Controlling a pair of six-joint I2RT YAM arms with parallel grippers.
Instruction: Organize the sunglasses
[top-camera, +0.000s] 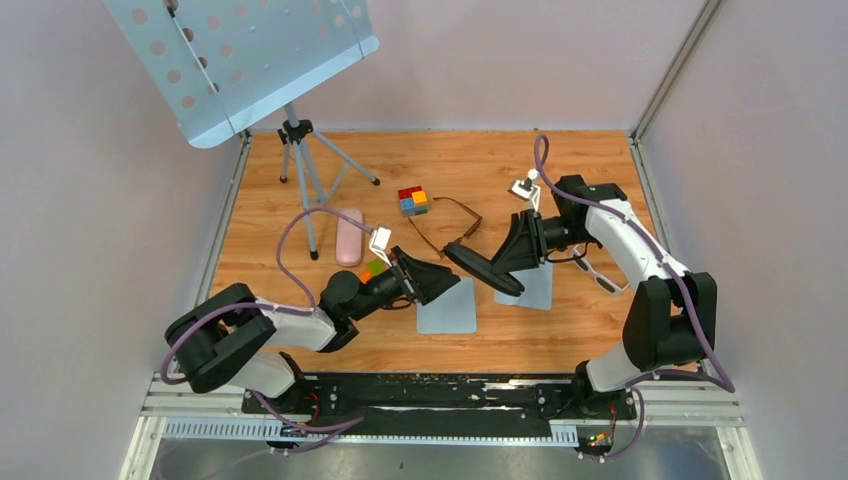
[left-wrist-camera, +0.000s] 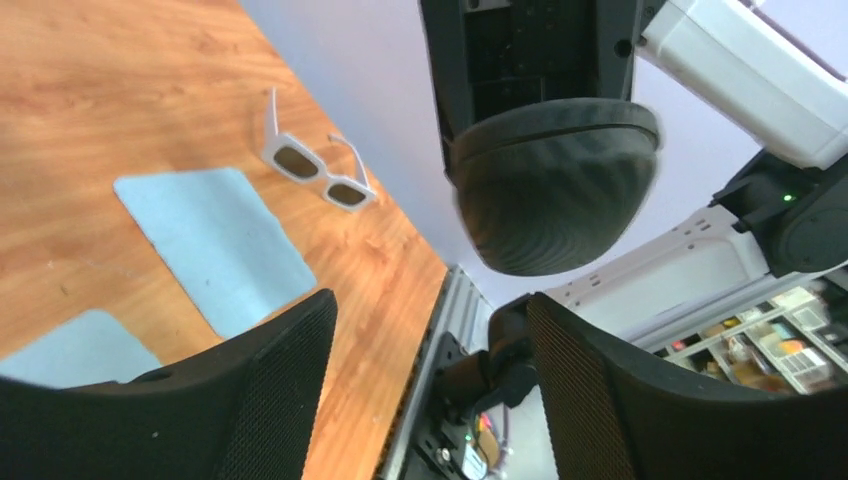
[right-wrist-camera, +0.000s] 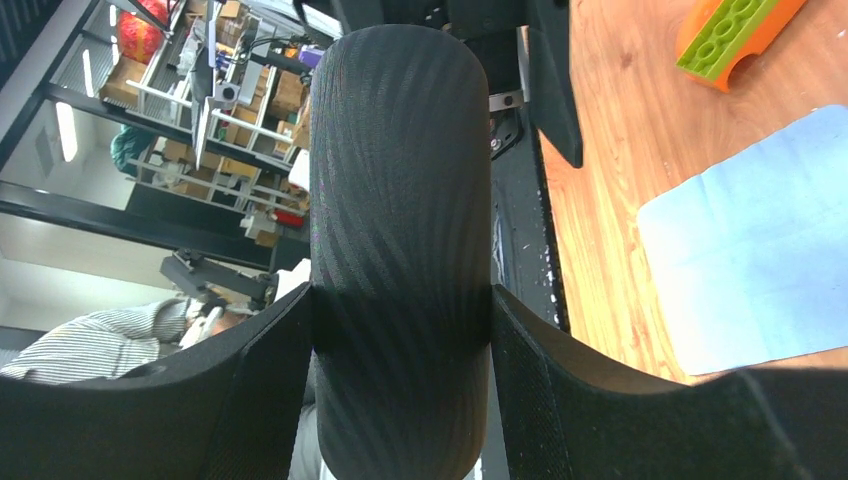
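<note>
My right gripper is shut on a long black glasses case (right-wrist-camera: 400, 200), its fingers pressing the two sides. In the top view the case (top-camera: 485, 268) hangs slanted above the table; it looks closed, though its contents are hidden. My left gripper (top-camera: 448, 276) stands open, apart from the case, with empty space between its fingers. White sunglasses (left-wrist-camera: 320, 178) lie unfolded on the table's right side. Brown-framed glasses (top-camera: 468, 228) rest at the back middle, arms spread. A pink case (top-camera: 349, 238) lies at left.
Two pale blue cloths (top-camera: 447, 315) lie flat below the grippers. A colored cube (top-camera: 412, 200) is at the back, and an orange-green block (right-wrist-camera: 735, 40) sits near the left arm. The tripod stand (top-camera: 305, 180) occupies the back left. Front right wood is clear.
</note>
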